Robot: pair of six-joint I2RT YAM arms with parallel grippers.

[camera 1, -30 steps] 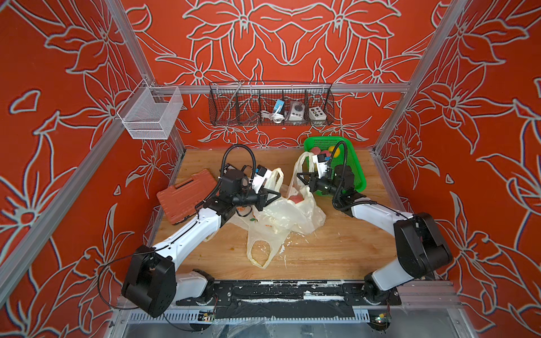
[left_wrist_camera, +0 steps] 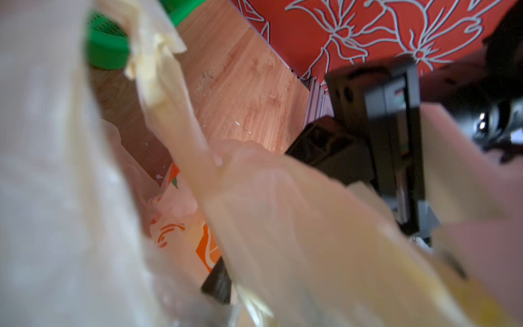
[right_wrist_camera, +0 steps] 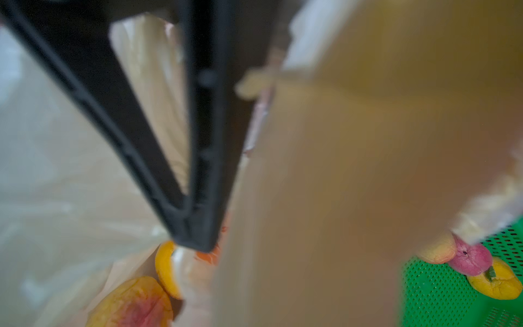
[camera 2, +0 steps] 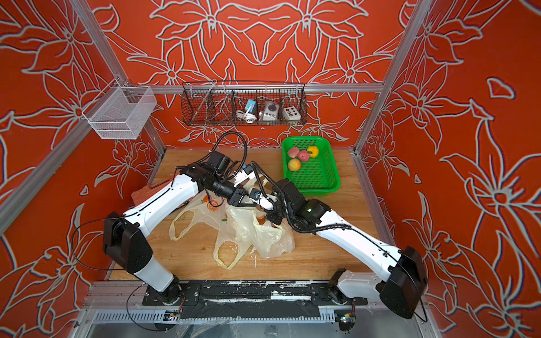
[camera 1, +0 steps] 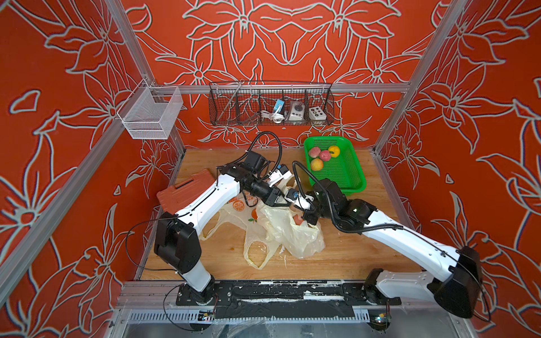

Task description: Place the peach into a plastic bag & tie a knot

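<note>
A crumpled translucent plastic bag [camera 1: 290, 239] with orange print lies mid-table, its film filling much of both wrist views. In the right wrist view a yellow-red peach [right_wrist_camera: 130, 305] shows at the bottom among the film, beside another yellow fruit [right_wrist_camera: 166, 269]. My two grippers meet above the bag. My left gripper [camera 1: 284, 204] is over the bag; its fingers are mostly hidden by film and the other arm, so its state is unclear. My right gripper is shut, fingertips together against the film; whether it pinches any cannot be seen.
A green basket [camera 1: 355, 171] with several fruits stands at the back right. A red case [camera 1: 180, 194] lies at the left. A wire rack [camera 1: 231, 104] and a white basket [camera 1: 146, 121] hang on the walls. The front strip of table is clear.
My right gripper has swung down and left from beside the green basket to the bag's middle, bringing bag film with it. My left gripper has moved right and slightly down, closing on the right one's position.
</note>
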